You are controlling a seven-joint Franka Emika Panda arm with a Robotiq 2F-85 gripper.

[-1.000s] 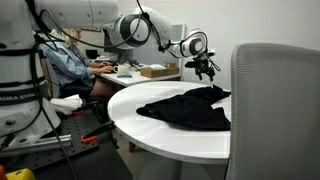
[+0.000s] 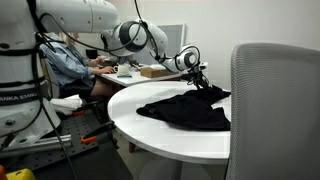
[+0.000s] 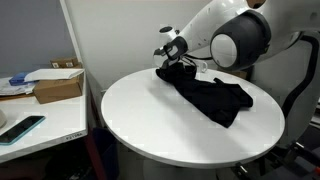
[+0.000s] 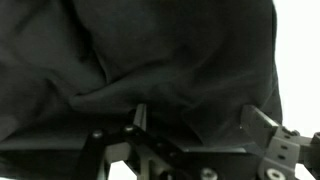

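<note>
A black cloth (image 2: 185, 112) lies spread and rumpled over the white round table, its far end bunched up. At that far end my gripper (image 2: 201, 84) is low over the bunched part (image 3: 178, 72). In the wrist view the cloth (image 4: 170, 60) fills most of the picture, with folds running across it. Both fingers (image 4: 262, 126) stand wide apart at the bottom of that view, so the gripper is open. Cloth shows in the space between them; whether the tips touch it I cannot tell.
The white table (image 3: 150, 125) is bare on its near side in the second exterior view. A grey chair back (image 2: 272, 110) stands close at the right. Cardboard boxes (image 3: 59, 87) sit on a side desk, and a person (image 2: 65, 70) sits at the left.
Over the last second my gripper has come down from above the table to the bunched far end of the cloth. The rest of the cloth looks unmoved.
</note>
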